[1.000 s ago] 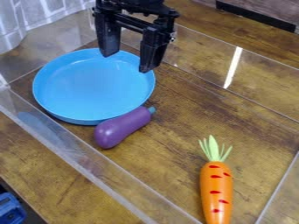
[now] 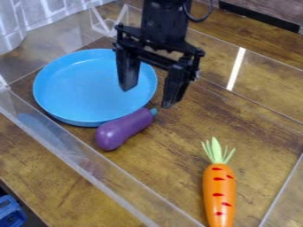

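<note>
The black gripper (image 2: 147, 82) hangs over the right part of a blue plate (image 2: 71, 89), its two fingers spread open, with nothing seen between them. A purple toy eggplant (image 2: 120, 131) lies on the wooden surface just below the plate, beneath the gripper. An orange toy carrot (image 2: 219, 193) with a pale green top lies at the lower right.
Clear plastic walls border the wooden floor (image 2: 260, 115) on the left and lower right. A blue object (image 2: 10, 213) shows at the lower left edge. The right middle of the floor is bare.
The gripper has moved down in the view, toward the eggplant, and now covers more of the plate's right side. The eggplant and carrot have not moved.
</note>
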